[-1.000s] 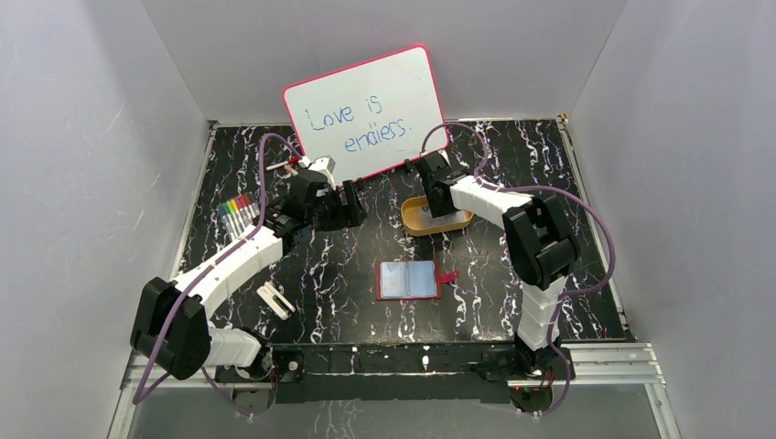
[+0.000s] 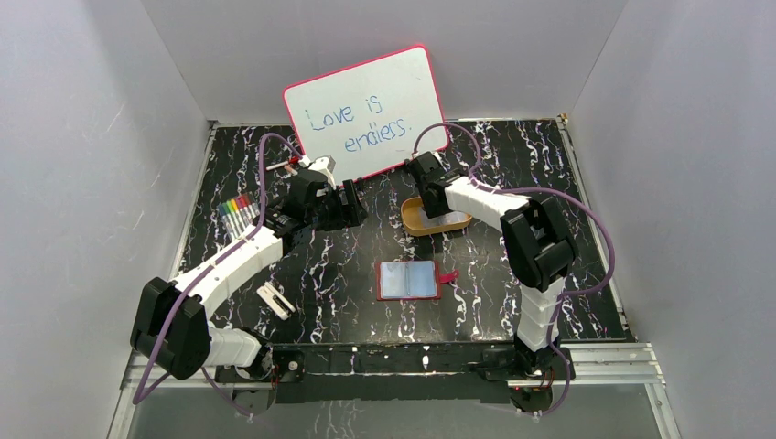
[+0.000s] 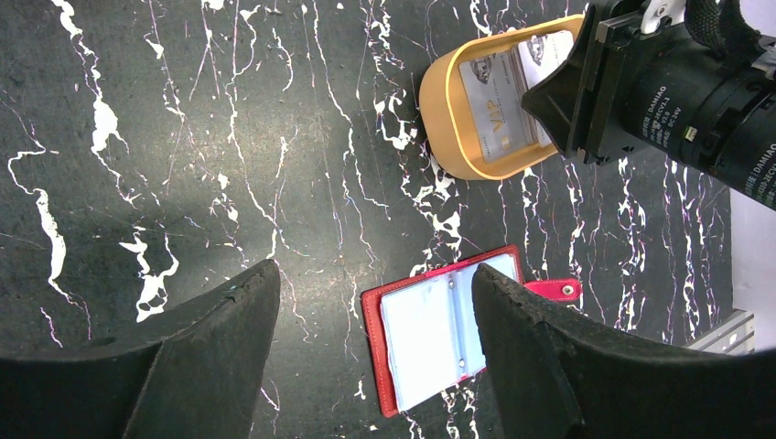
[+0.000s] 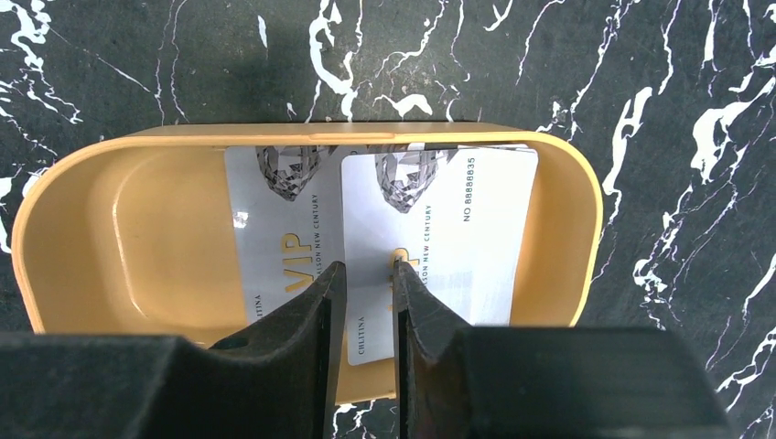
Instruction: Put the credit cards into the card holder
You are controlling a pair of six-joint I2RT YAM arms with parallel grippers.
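Note:
Silver VIP credit cards lie in the tan oval box; in the right wrist view, one card point(image 4: 485, 238) overlaps another card point(image 4: 265, 229) on its left. My right gripper is over them, its fingers a narrow gap apart, with part of the overlapping card showing between and below the tips. Whether the tips touch it is unclear. The card holder point(image 2: 379, 283), red with clear sleeves, rests open on the table in front of the box, its strap to the right. To the left, my left gripper hangs open over the table, empty.
The box's rim point(image 4: 586, 210) surrounds the cards. A whiteboard point(image 2: 366, 110) with writing stands behind. Several coloured markers point(image 2: 238, 212) and a white clip-like object point(image 2: 274, 300) lie at the left. Bare table surrounds the card holder.
Over the box, my right gripper has shifted slightly to the left. The left arm, the box and the card holder stay where they were.

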